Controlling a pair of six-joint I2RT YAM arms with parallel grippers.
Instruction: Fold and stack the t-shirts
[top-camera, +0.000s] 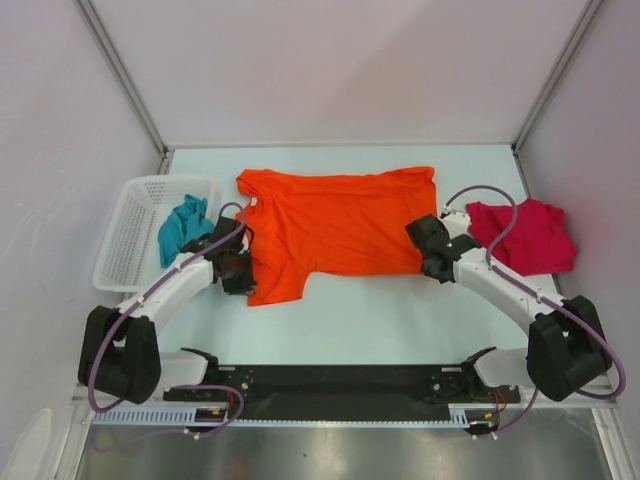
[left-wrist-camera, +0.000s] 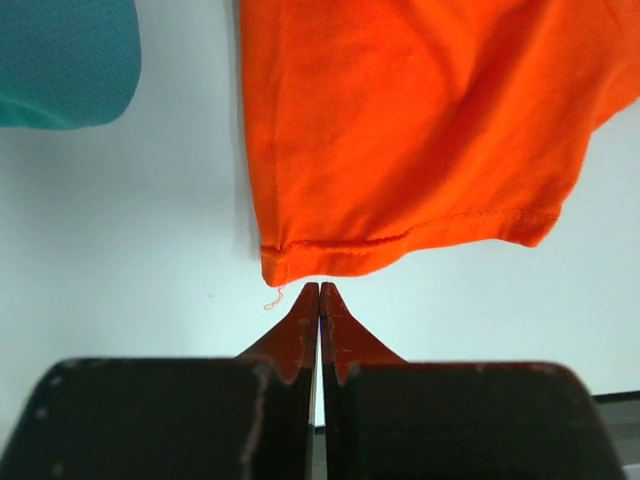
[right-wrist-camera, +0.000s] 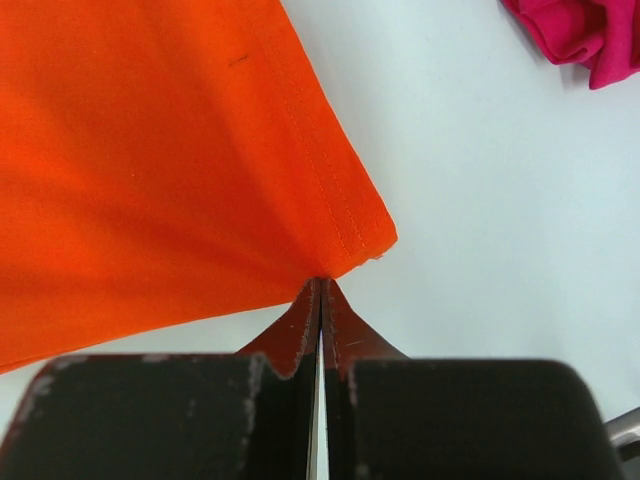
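The orange t-shirt (top-camera: 335, 225) lies spread across the table, its near left sleeve sticking out toward the front. In the left wrist view my left gripper is shut with nothing between its fingers. The sleeve hem (left-wrist-camera: 335, 260) lies just beyond the tips, outside them, a loose thread hanging from its corner. At the shirt's near right edge, my right gripper is shut on the orange fabric close to a stitched corner (right-wrist-camera: 375, 235). Seen from above, the left arm covers part of the shirt's left side.
On the left stands a white basket (top-camera: 125, 235) holding a teal cloth (top-camera: 182, 228), close to the left arm. A crumpled crimson cloth (top-camera: 530, 235) lies at the right. Bare table (top-camera: 345, 330) shows in front of the orange shirt.
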